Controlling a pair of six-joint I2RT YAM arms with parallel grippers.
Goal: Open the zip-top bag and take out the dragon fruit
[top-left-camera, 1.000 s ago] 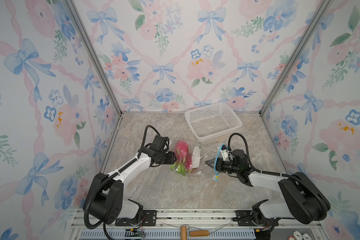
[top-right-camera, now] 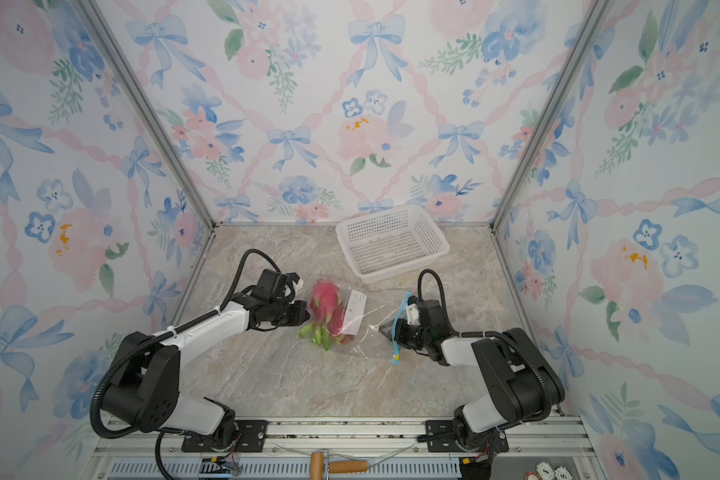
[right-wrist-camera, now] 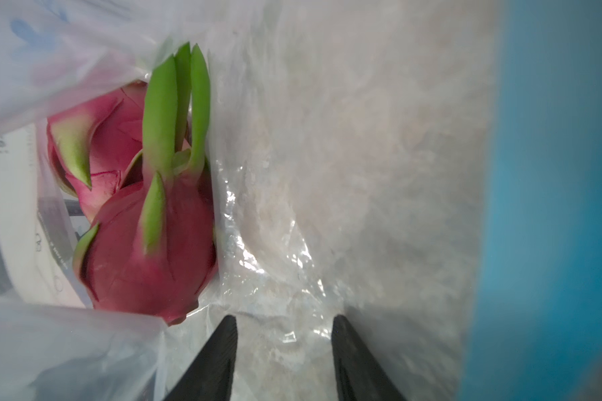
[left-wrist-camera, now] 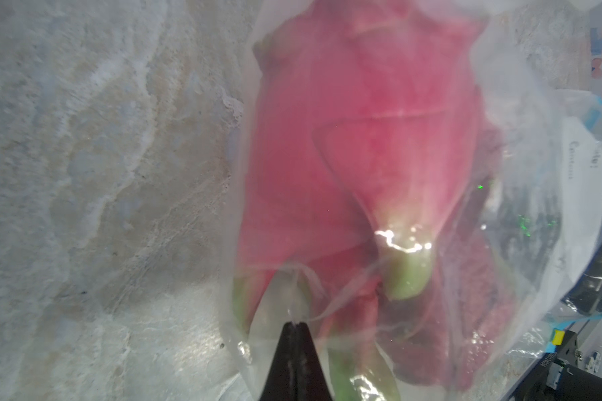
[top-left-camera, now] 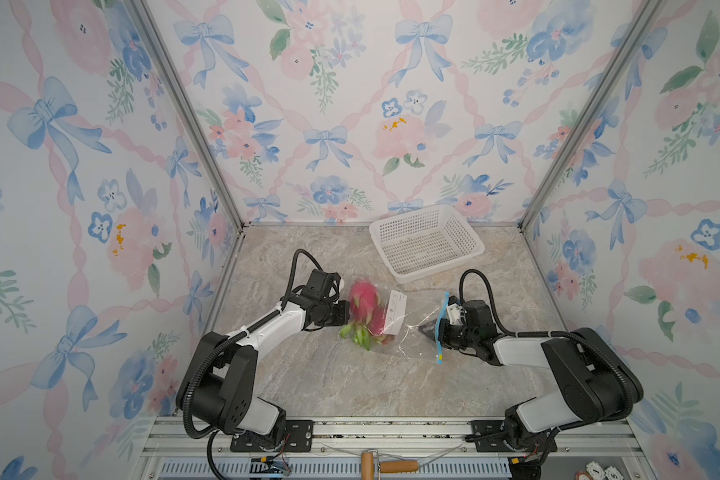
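Note:
A clear zip bag with a white label (top-left-camera: 394, 312) and blue top lies on the counter, holding pink dragon fruit (top-left-camera: 362, 300) with green tips. My left gripper is shut at the bag's closed end, no fruit between its fingers. My right gripper stands part open at the bag's mouth, fingers apart with nothing solid between them. Through the mouth the right wrist view shows two fruits, the nearer one (right-wrist-camera: 147, 254) left of the fingers.
A white plastic basket (top-right-camera: 392, 268) sits at the back right behind the bag. The counter (top-left-camera: 280, 376) is bare at the front and back left.
The bag's blue top and my right gripper have shifted slightly right. My left arm has moved a little, its elbow inward, its gripper near the same place.

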